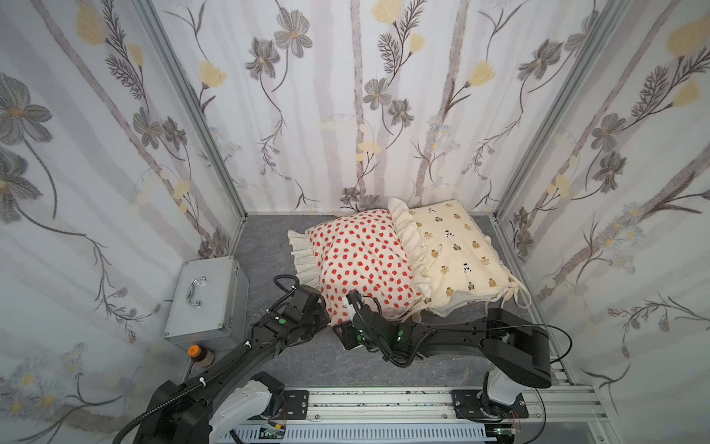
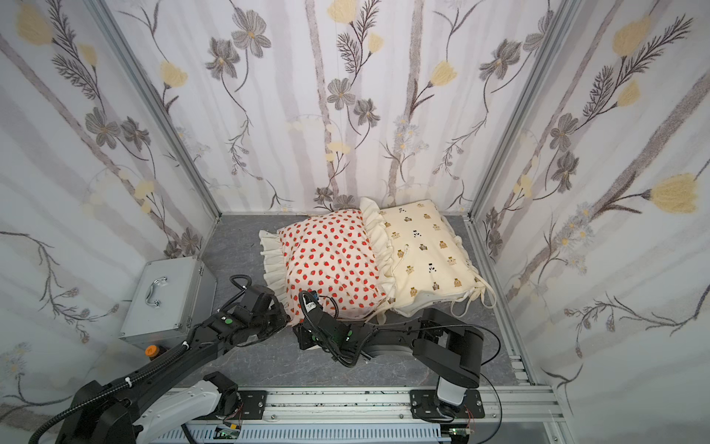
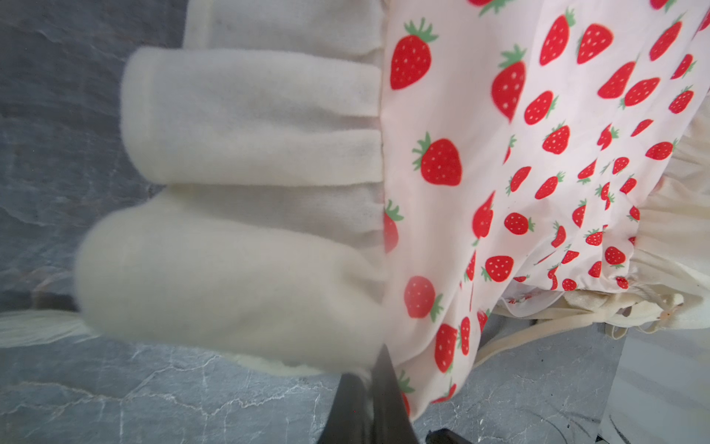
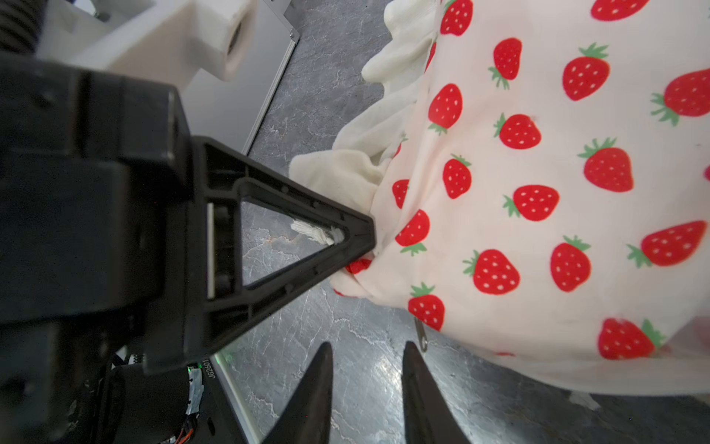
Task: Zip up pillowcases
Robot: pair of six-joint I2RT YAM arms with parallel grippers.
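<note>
A strawberry-print pillowcase with white frills lies beside a cream animal-print pillow. At its front-left corner my left gripper is shut on the fabric, as the right wrist view shows the cloth pinched at the fingertips. My right gripper is part open at the front edge, nothing between its fingers; a small zip pull hangs from the hem just beyond its fingertips.
A silver case and an orange-capped bottle stand at the left. The grey table has a little free room behind the case and along the front.
</note>
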